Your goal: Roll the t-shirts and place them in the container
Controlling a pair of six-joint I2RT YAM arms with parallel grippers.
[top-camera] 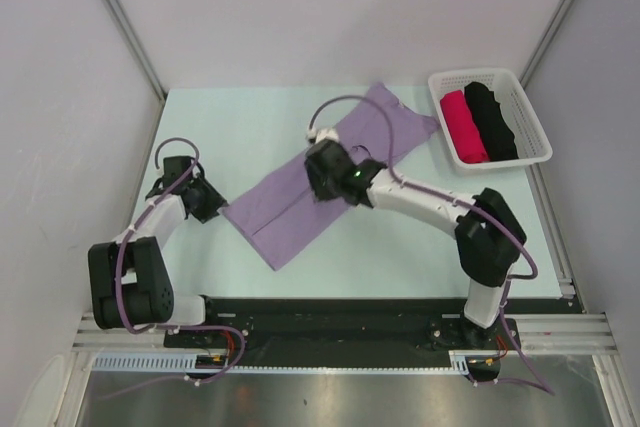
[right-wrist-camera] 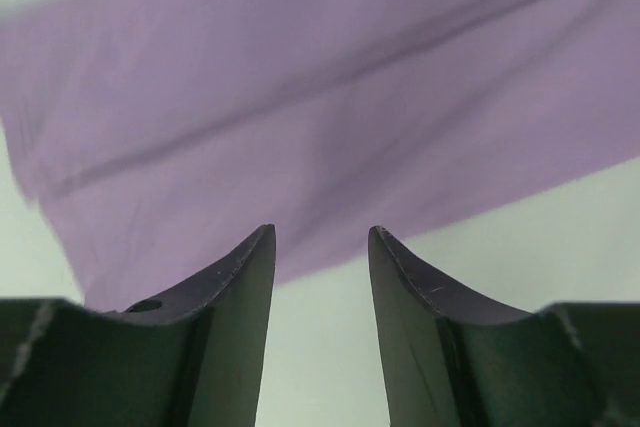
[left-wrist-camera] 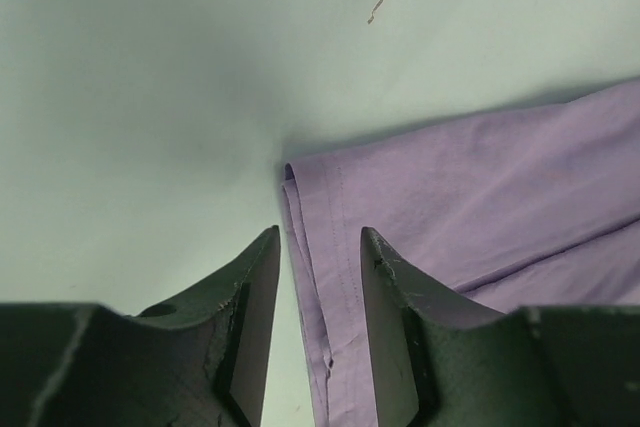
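A purple t-shirt (top-camera: 290, 227) lies flat and folded lengthwise, running diagonally across the white table from lower left to upper right. My left gripper stands open above its lower-left corner, where the left wrist view shows a folded edge (left-wrist-camera: 330, 207), with nothing between the fingers. My right gripper is open over the middle of the shirt, its fingers empty; the right wrist view is blurred, and in the top view the gripper hides part of the cloth.
A white basket (top-camera: 535, 147) at the back right holds a red rolled bundle (top-camera: 460, 125) and a black one (top-camera: 490, 125). The table (top-camera: 220, 117) is clear at the back left and in front of the shirt.
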